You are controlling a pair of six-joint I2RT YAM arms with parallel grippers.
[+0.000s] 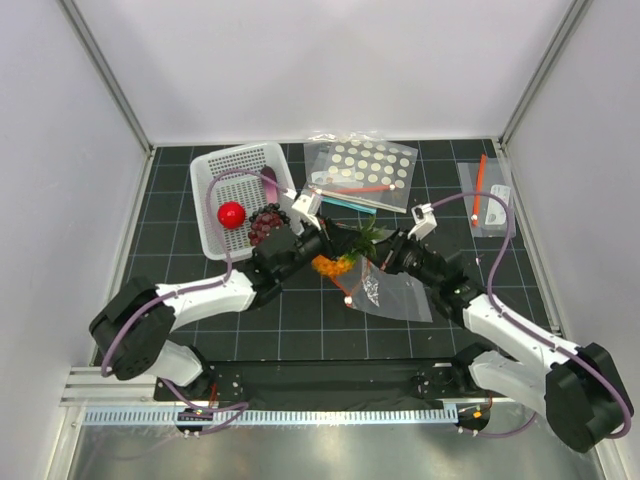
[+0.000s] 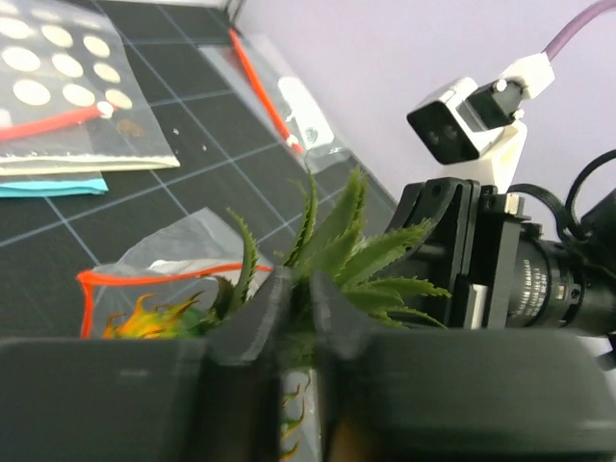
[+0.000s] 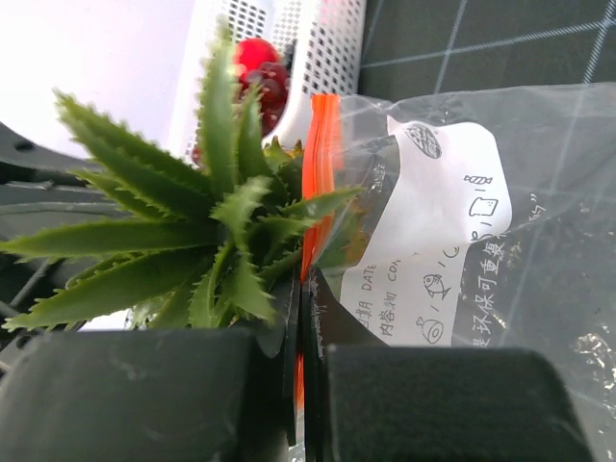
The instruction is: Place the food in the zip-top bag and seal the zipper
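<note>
A toy pineapple with an orange body [image 1: 333, 267] and green leaves [image 1: 368, 238] lies at the mouth of a clear zip bag [image 1: 400, 299]. The bag's mouth has an orange zipper strip [image 3: 317, 183]. My right gripper is shut on that edge, with the leaves close beside it on the left. Over the pineapple stands my left gripper, its fingers narrowly apart with leaves showing between and beyond them; whether they grip it is unclear. The left gripper partly hides the pineapple from above. How far its body lies inside the bag cannot be told.
A white basket [image 1: 205, 205] at the back left holds a red ball-like food [image 1: 231, 215], dark grapes [image 1: 265, 222] and a purple item [image 1: 268, 185]. Flat bags [image 1: 360, 165] lie at the back, another [image 1: 487, 200] at the right. The front of the table is clear.
</note>
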